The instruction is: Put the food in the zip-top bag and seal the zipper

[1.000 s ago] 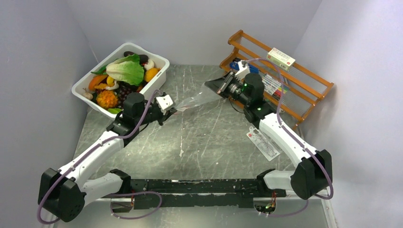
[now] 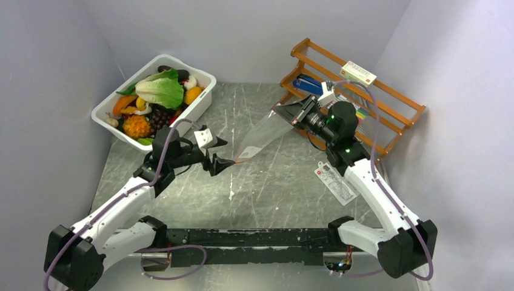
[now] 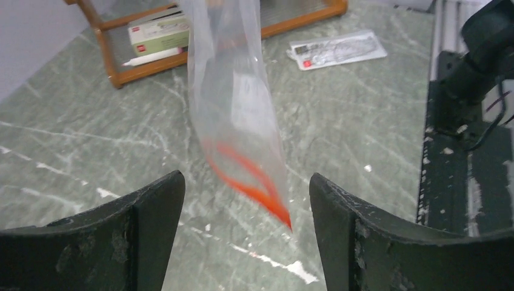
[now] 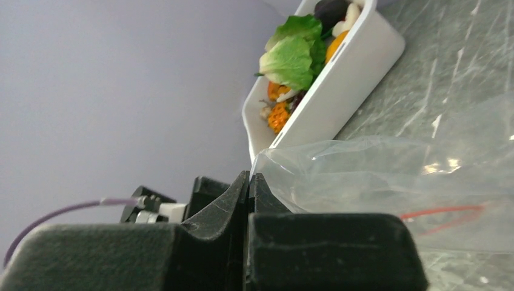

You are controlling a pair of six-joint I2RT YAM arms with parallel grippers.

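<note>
A clear zip top bag (image 2: 262, 134) with a red zipper strip hangs from my right gripper (image 2: 276, 110), which is shut on one end of it; in the right wrist view its film (image 4: 370, 170) runs from the fingertips. My left gripper (image 2: 225, 152) is open. The bag's red-edged end dangles at its fingertips, between the spread fingers in the left wrist view, not visibly gripped. The food, lettuce (image 2: 160, 91) among other vegetables and fruit, sits in a white bin (image 2: 201, 109) at the back left.
A wooden rack (image 2: 394, 121) with boxes and small items stands at the back right. A label card (image 2: 336, 182) lies on the grey table (image 2: 260, 200) at right. The middle and front of the table are clear.
A second ago my left gripper and the bag's end were both farther back over the table. My left gripper has opened wider; the right has shifted.
</note>
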